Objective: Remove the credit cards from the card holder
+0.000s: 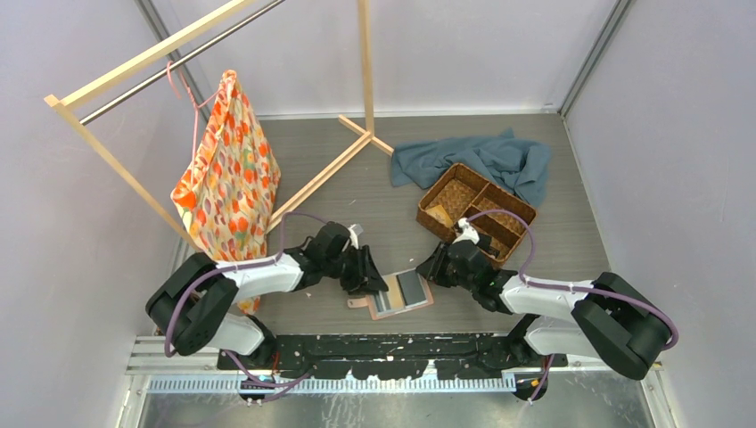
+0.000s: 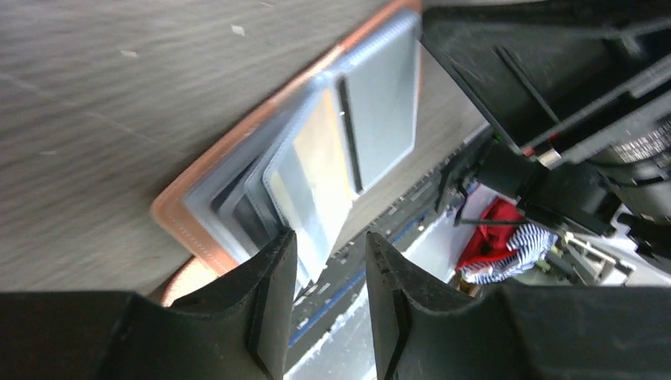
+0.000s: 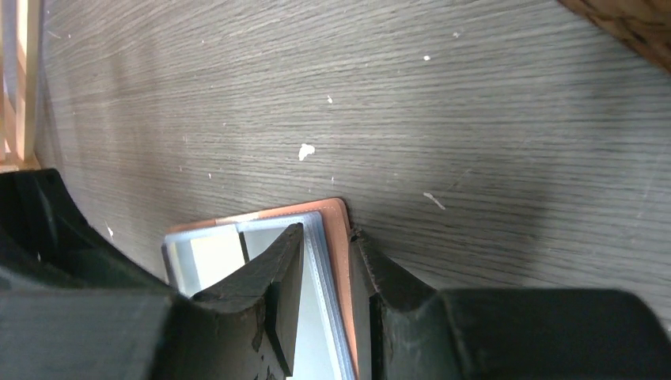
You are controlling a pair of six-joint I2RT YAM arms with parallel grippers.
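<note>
An open card holder (image 1: pixel 402 291), tan-edged with pale sleeves and cards, lies on the table between both grippers. My left gripper is part open over its left end, fingertips at the edge of the sleeves, which stand slightly lifted in the left wrist view. My right gripper has its fingertips at the holder's right edge, one on either side of the border; whether it grips that edge is unclear. Part of the holder is hidden behind the fingers.
A wicker basket (image 1: pixel 455 187) sits behind the right arm, a blue cloth (image 1: pixel 472 156) beyond it. A wooden rack (image 1: pixel 325 174) with a hanging patterned fabric (image 1: pixel 227 178) occupies the left. Bare table lies behind the holder.
</note>
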